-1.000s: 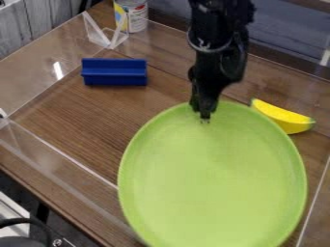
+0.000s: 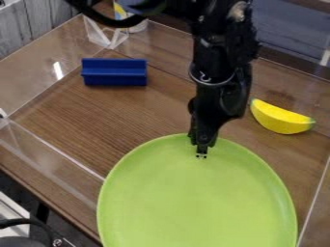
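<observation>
My black gripper (image 2: 203, 151) is holding the upper rim of a large green plate (image 2: 194, 203), up off the wooden table. Its tips are shut close together on the rim. A yellow banana (image 2: 280, 119) lies right of the gripper, above the plate's right side.
A blue block (image 2: 115, 72) sits at the upper left of the table. Behind it are a clear plastic item (image 2: 106, 32) and a can, partly hidden by my arm. Bare wood lies left of the gripper, and the table's edge runs along the lower left.
Over the last second the gripper has come down the view and the plate has shifted toward the bottom left. The banana and blue block have stayed in place.
</observation>
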